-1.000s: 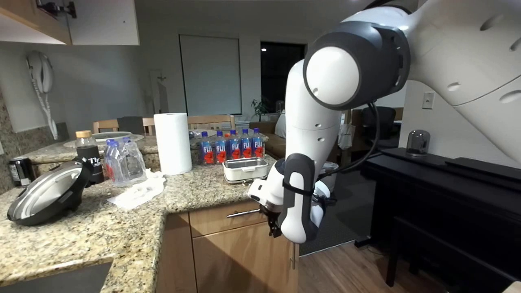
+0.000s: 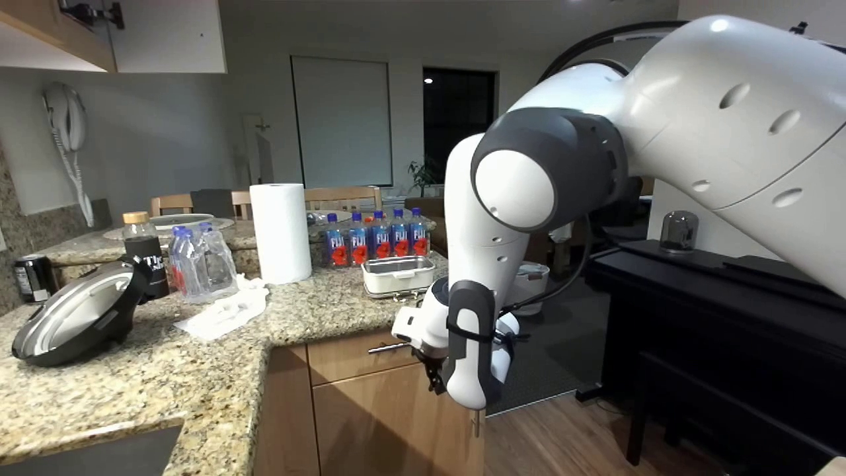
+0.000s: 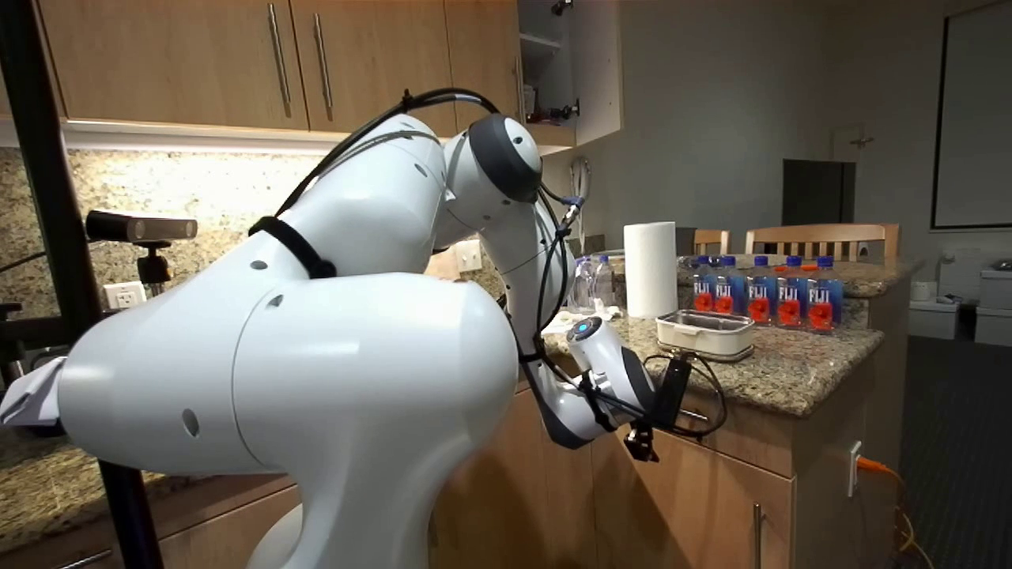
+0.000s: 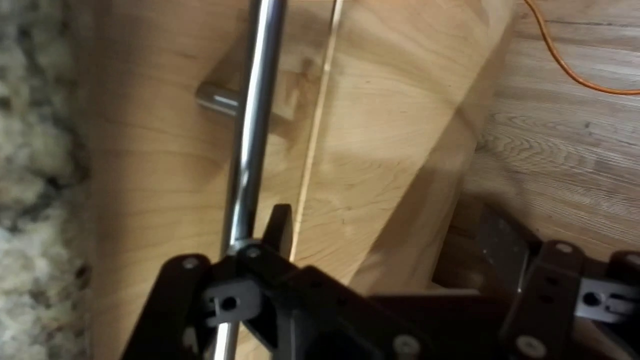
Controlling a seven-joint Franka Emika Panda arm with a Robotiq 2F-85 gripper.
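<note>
In the wrist view my gripper stands open, with nothing between its fingers. A long metal drawer handle [image 4: 255,138] runs down the left side of that view. It passes beside the left finger [image 4: 279,228], outside the gap, and the black linkage covers part of it. Whether finger and handle touch, I cannot tell. The wooden drawer front [image 2: 341,358] is closed under the granite counter, its handle [image 2: 386,348] sticking out. In exterior view 1 the gripper [image 2: 435,381] hangs low in front of the cabinet, just right of the handle and partly hidden by my wrist.
On the counter [image 3: 806,379] above stand a white lidless container [image 3: 707,332], a paper towel roll [image 3: 651,270] and several water bottles [image 3: 759,295]. A cabinet door [image 2: 365,420] lies below the drawer. An orange cable [image 4: 558,57] crosses the floor.
My arm has moved left and slightly down in exterior view 1, bringing the gripper closer to the drawer handle. The drawer and the counter items look unchanged.
</note>
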